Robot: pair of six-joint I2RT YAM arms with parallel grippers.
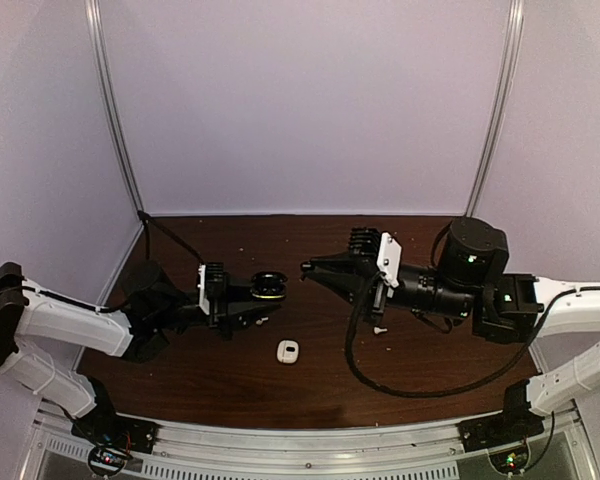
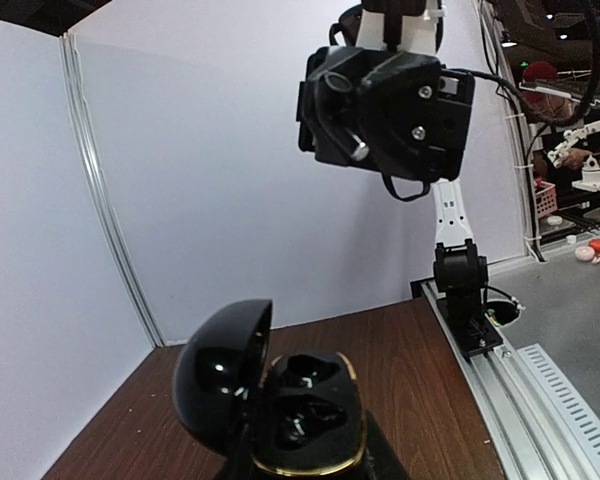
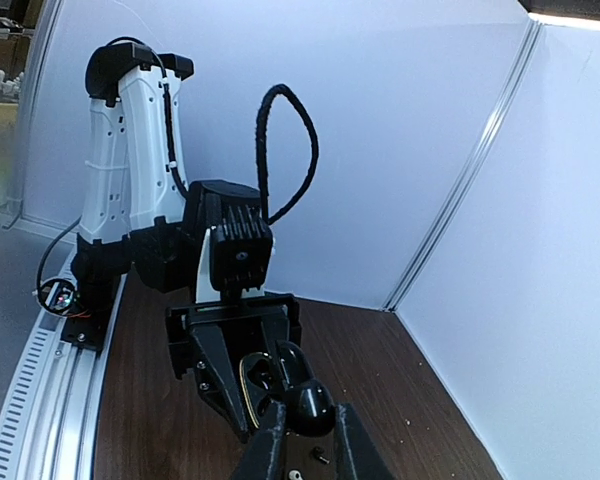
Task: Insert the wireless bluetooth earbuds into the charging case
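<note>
The black charging case (image 1: 269, 288) is held off the table with its lid open, and my left gripper (image 1: 262, 300) is shut on it. Its gold-edged body (image 2: 310, 420) shows two dark wells, and the rounded lid (image 2: 220, 378) stands to one side. Across a small gap, my right gripper (image 1: 306, 270) points left toward the case, shut on a small, glossy black earbud (image 3: 310, 408) at its fingertips. In the right wrist view this earbud overlaps the case, and any contact between them is unclear. Whether the wells hold anything is hard to make out.
On the table lie a white case (image 1: 287, 351) and two small white earbuds, one (image 1: 262, 320) below the left gripper and one (image 1: 379, 330) under the right arm. A black cable (image 1: 350, 345) loops down from the right arm. The back of the table is clear.
</note>
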